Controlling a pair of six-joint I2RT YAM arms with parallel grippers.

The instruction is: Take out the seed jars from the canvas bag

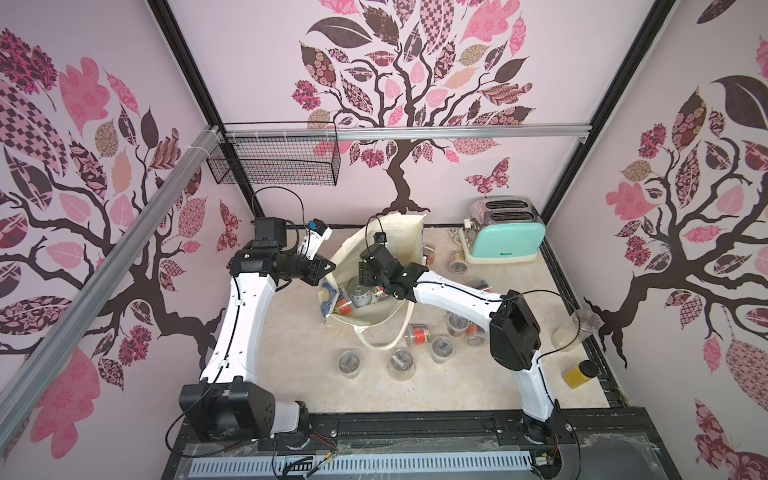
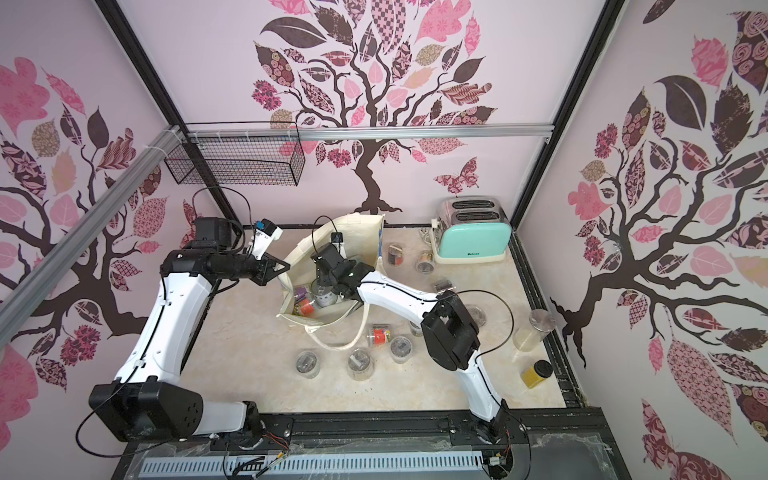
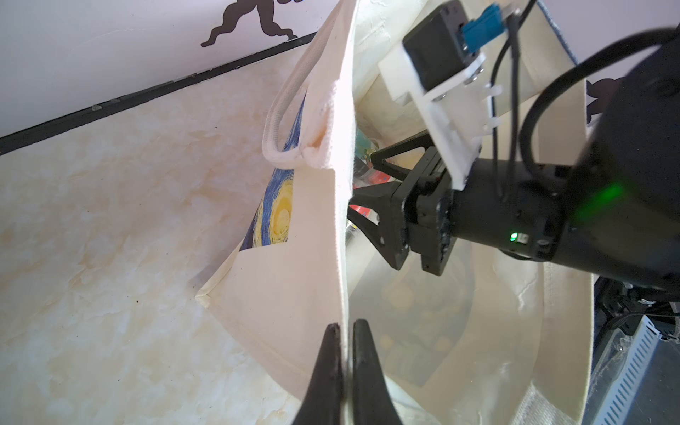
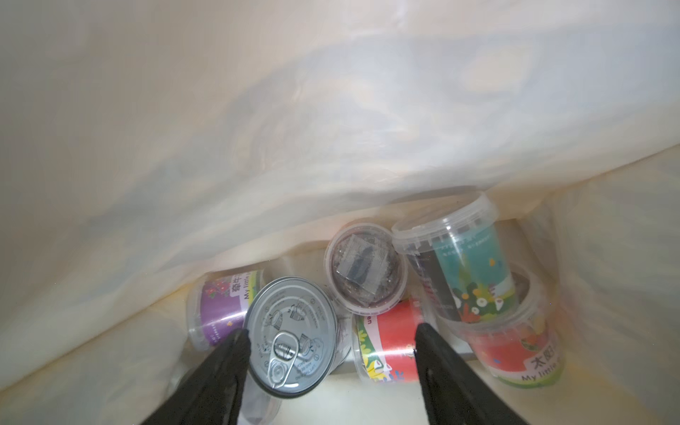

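Observation:
The cream canvas bag (image 1: 400,233) stands open, seed jars inside: purple (image 4: 223,311), red (image 4: 386,340), teal-labelled (image 4: 467,276) and clear-lidded (image 4: 364,269). A metal can (image 4: 290,333) lies among them. My left gripper is shut on the bag's left edge. My right gripper is down inside the bag at the can, its fingers apart in the right wrist view; whether it grips anything is unclear.
Several jars (image 1: 401,364) stand on the table (image 1: 288,352) in front of and right of the bag. A mint toaster (image 1: 502,236) is at the back right, a yellow jar (image 1: 577,374) at the front right. The wire basket (image 1: 272,160) hangs back left.

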